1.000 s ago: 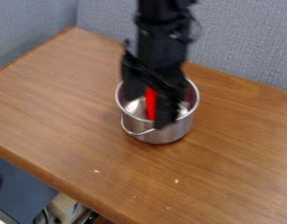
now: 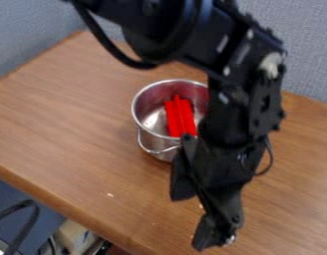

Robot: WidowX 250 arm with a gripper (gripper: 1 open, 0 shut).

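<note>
A steel pot (image 2: 149, 101) with a wire handle stands on the wooden table, a red object (image 2: 178, 115) inside it. My black gripper (image 2: 202, 204) is lowered in front and to the right of the pot, hiding part of it. Its fingers are open, with nothing seen held between them.
The wooden table (image 2: 60, 110) is bare at the left and far right. Grey padded walls stand behind it. Cables and a dark blue surface lie beyond the front left edge.
My gripper has moved from over the pot toward the front of the table. The red object in the pot is more exposed to view.
</note>
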